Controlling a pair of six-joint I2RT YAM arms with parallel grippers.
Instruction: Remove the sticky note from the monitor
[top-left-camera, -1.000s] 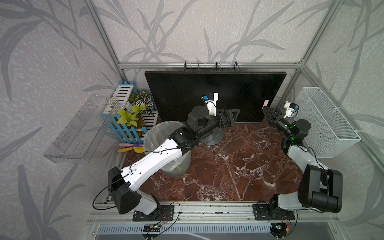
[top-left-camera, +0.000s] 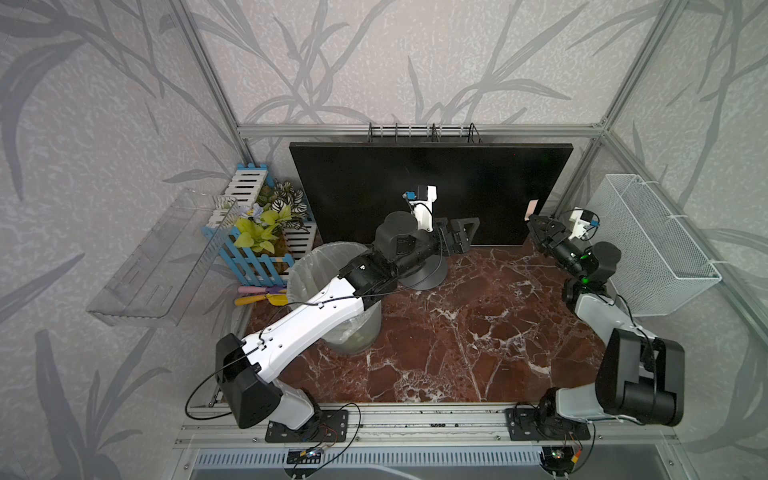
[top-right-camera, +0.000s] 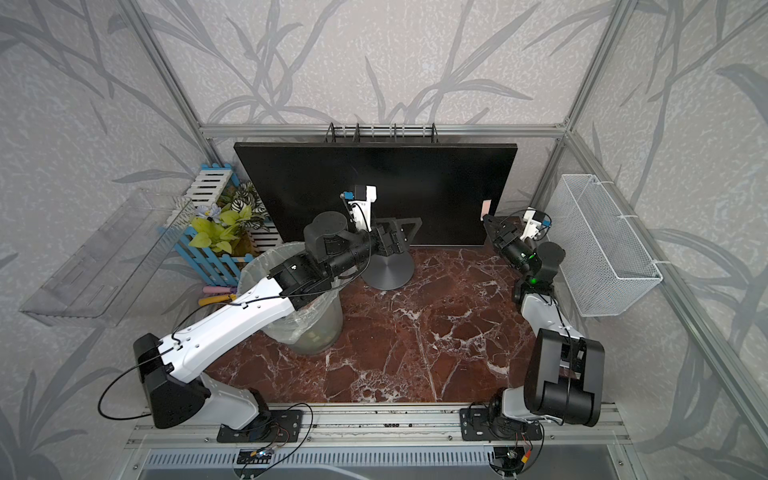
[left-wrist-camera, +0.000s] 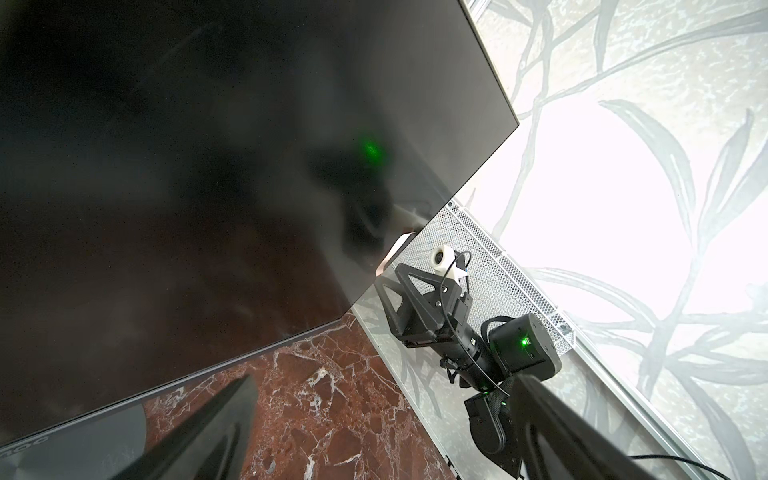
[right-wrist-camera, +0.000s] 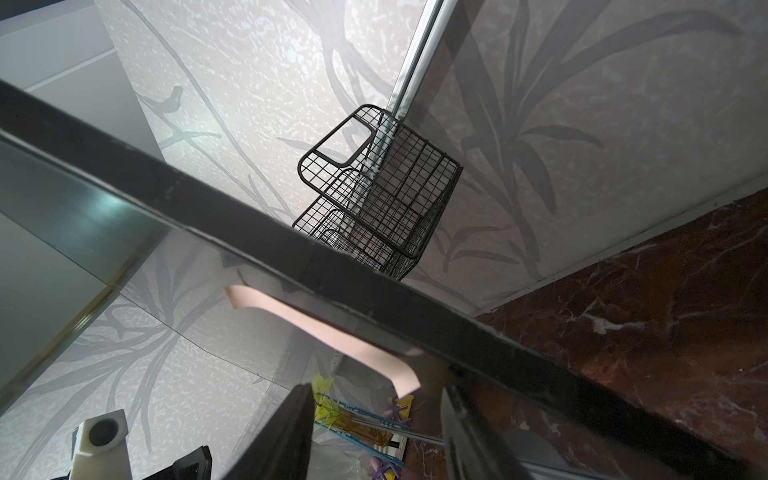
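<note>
A pale pink sticky note (top-left-camera: 531, 209) clings to the screen near the lower right edge of the black monitor (top-left-camera: 360, 176). In the right wrist view the note (right-wrist-camera: 336, 339) looks curled, its ends bent away from the screen. My right gripper is open just below the note's lower end, with no paper visibly between its fingers; in the top left view its tips lie by the note's bottom. In front of the monitor's middle, my left gripper (top-left-camera: 473, 229) stands open and empty, well away from the note.
A lined bin (top-left-camera: 356, 336) stands under the left arm. Right of the right arm hangs a white mesh basket (top-left-camera: 652, 240). Plants in a blue planter (top-left-camera: 260, 256) fill the back left, below a clear wall tray (top-left-camera: 160, 264). The central tabletop (top-left-camera: 472, 344) is clear.
The left arm is still, and the note stays on the screen.
</note>
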